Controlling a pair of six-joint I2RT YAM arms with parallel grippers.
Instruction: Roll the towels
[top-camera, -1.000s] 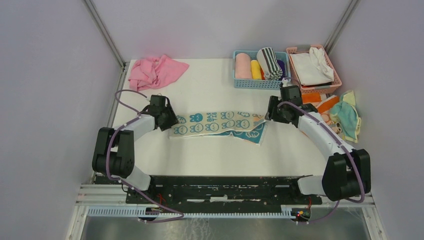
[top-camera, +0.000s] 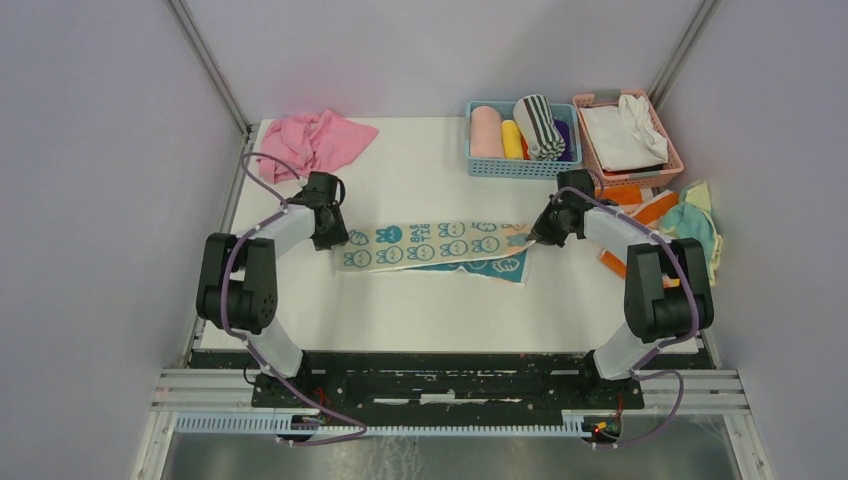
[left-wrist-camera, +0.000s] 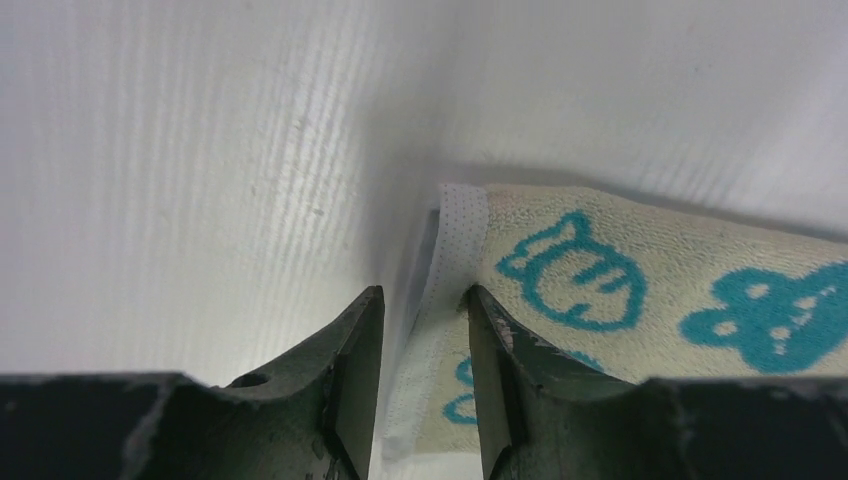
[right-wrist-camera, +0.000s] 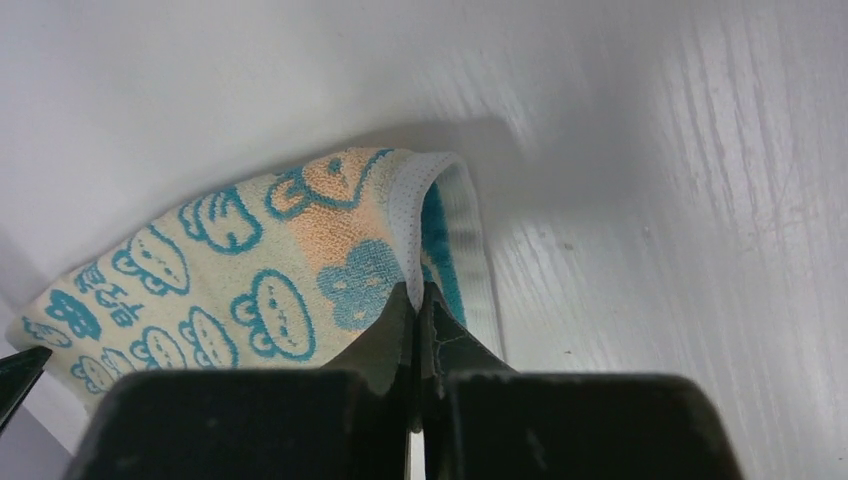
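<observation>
A cream towel with teal prints (top-camera: 430, 245) lies folded lengthwise across the middle of the table, a teal layer (top-camera: 495, 270) showing beneath its right part. At its left end, my left gripper is part open over the white hem, one finger resting on the cloth, the other off its edge. My right gripper is shut on the hem at the towel's right end.
A pink cloth (top-camera: 312, 145) lies back left. A blue basket of rolled towels (top-camera: 485, 169) and a pink basket (top-camera: 676, 160) stand back right. Loose towels (top-camera: 700, 210) lie at the right. The front of the table (top-camera: 430, 320) is clear.
My right gripper has lowered onto the towel's right end and shut on it, its arm drawing in. My left gripper has shifted slightly toward the back, and the towel has moved slightly left.
</observation>
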